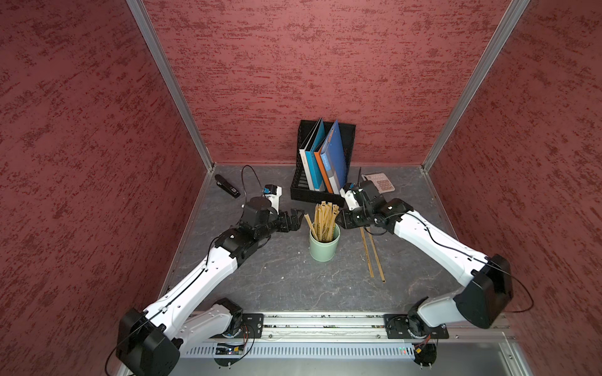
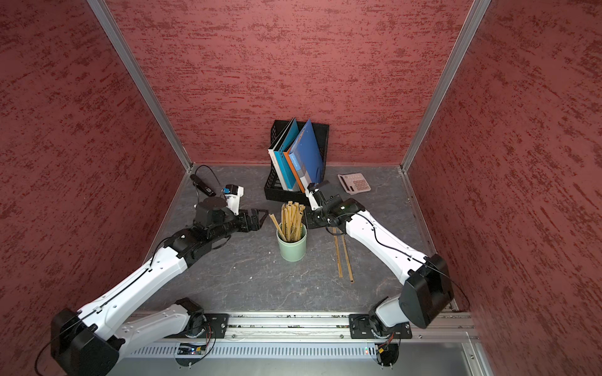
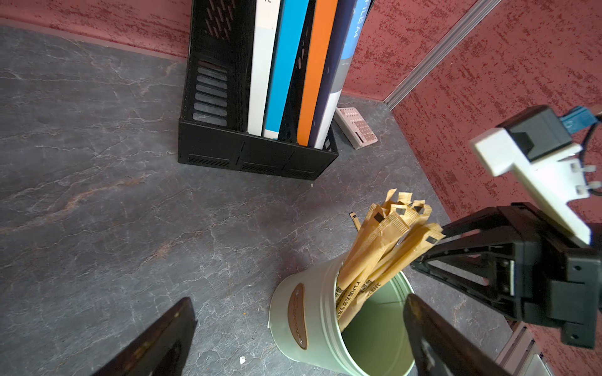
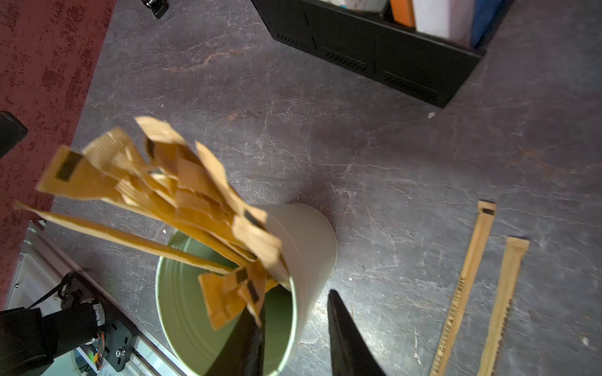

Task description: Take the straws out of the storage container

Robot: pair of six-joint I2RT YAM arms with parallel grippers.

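Note:
A pale green container (image 1: 323,249) holds a bunch of paper-wrapped straws (image 4: 207,206) standing upright and leaning. Two wrapped straws (image 4: 469,263) lie side by side on the table to its right. My right gripper is at the container's right side, its open fingers at the straw tops, with nothing clearly held. My left gripper (image 1: 294,220) stands open to the left of the container, a short way from the straws, with its blurred fingers at the lower edge of the left wrist view.
A black file rack (image 1: 316,197) with binders stands at the back. A calculator (image 2: 354,182) lies at the back right and a black elongated object (image 2: 202,185) at the back left. The front and left of the table are mostly clear.

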